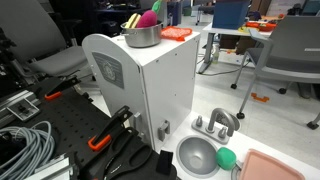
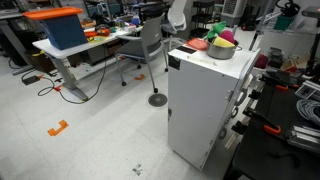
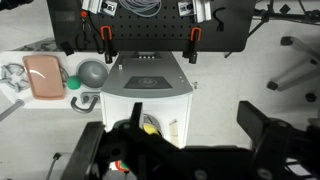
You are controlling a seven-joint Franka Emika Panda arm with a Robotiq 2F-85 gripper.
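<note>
In the wrist view my gripper stands open, its two dark fingertips wide apart with nothing seen between them. It hangs high above the white cabinet (image 3: 152, 80). On the cabinet's top sits a metal pot (image 1: 143, 36) holding a pink item (image 1: 148, 19) and some yellow and green ones. An orange-red flat piece (image 1: 176, 33) lies beside the pot. In the wrist view the left finger partly covers the pot. Neither exterior view clearly shows the gripper.
Beside the cabinet are a round grey basin (image 1: 197, 156), a faucet (image 1: 224, 124), a green round item (image 1: 226, 158) and a pink tray (image 1: 270, 167). A black perforated table (image 3: 215, 33) carries coiled cable (image 3: 142, 6) and clamps. White floor (image 2: 110, 140) lies around the cabinet, with things on it.
</note>
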